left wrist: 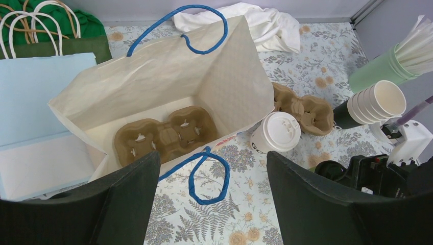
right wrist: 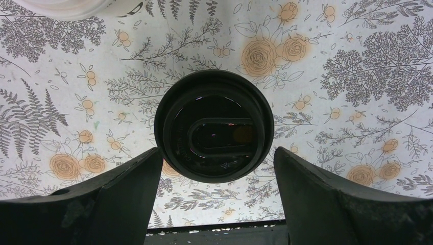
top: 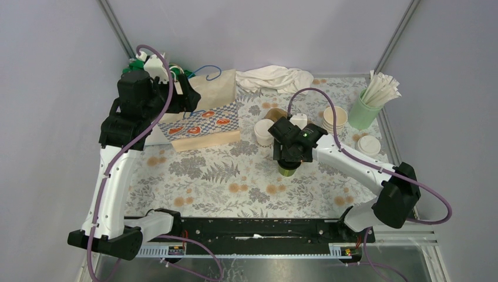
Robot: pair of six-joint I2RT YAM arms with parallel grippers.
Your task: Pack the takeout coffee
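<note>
A paper bag (top: 202, 126) with blue handles stands open at left, a brown cup tray (left wrist: 166, 133) inside it. Over it my left gripper hangs open and empty. My right gripper is part open around a black-lidded cup (right wrist: 214, 130) with a green body, at the front middle of the table; whether the fingers touch it I cannot tell. A white lidded cup (left wrist: 275, 133) stands behind it, near a second tray (left wrist: 315, 115).
Stacked paper cups (left wrist: 370, 104), a green holder of straws (top: 363, 114) and white lids (top: 369, 145) are at right. A white cloth (top: 274, 77) and folded bags (left wrist: 41, 117) lie behind and left. The front-left table is clear.
</note>
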